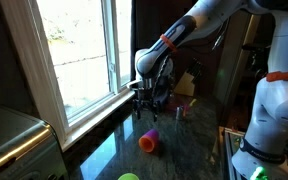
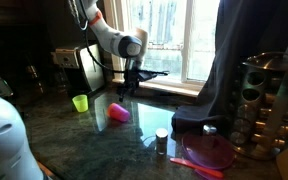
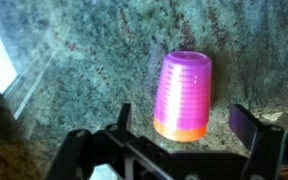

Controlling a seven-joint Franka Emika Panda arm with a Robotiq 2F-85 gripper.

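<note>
A pink-purple cup (image 3: 183, 95) with an orange end lies on its side on the dark counter. In exterior view 1 the cup (image 1: 149, 141) has its orange end turned toward the camera. My gripper (image 1: 146, 113) is a little above and behind it, fingers pointing down. From the other side, the gripper (image 2: 123, 94) also appears above the cup (image 2: 118, 112), clear of it. The wrist view has the gripper open, one finger on each side of the cup's outline, with nothing held.
A yellow-green cup (image 2: 80, 103) stands apart on the counter. Exterior view 2 also has a can (image 2: 161, 141), a pink-purple bowl (image 2: 212, 150), a red-handled utensil (image 2: 196, 167) and a metal rack (image 2: 256, 105). Bare counter surrounds the lying cup; a window is behind.
</note>
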